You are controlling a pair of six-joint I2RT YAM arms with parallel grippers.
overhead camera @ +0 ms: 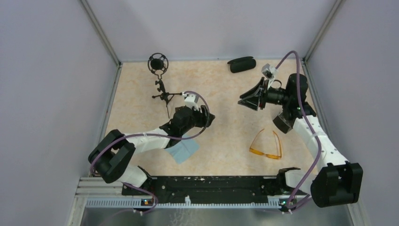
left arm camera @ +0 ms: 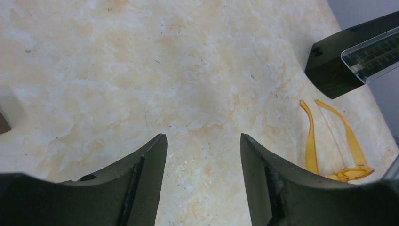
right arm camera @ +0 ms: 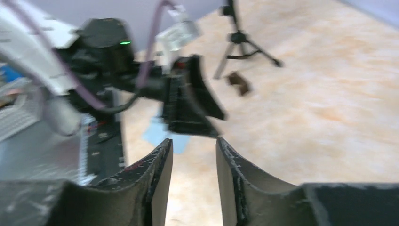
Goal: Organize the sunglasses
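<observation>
The yellow-framed sunglasses lie with arms spread at the table's right front; in the left wrist view the sunglasses are at lower right, partly behind a finger. A dark glasses case lies near the back edge, right of centre, clear of both grippers. My left gripper hangs near mid-table; in its wrist view, its fingers stand apart with nothing between. Across from it, my right gripper points leftward, its fingers apart and empty.
A black box stands partly beneath the right arm, near the right edge. A light blue cloth lies at front left. The tripod stand occupies the back left. Free table lies between the grippers and the case.
</observation>
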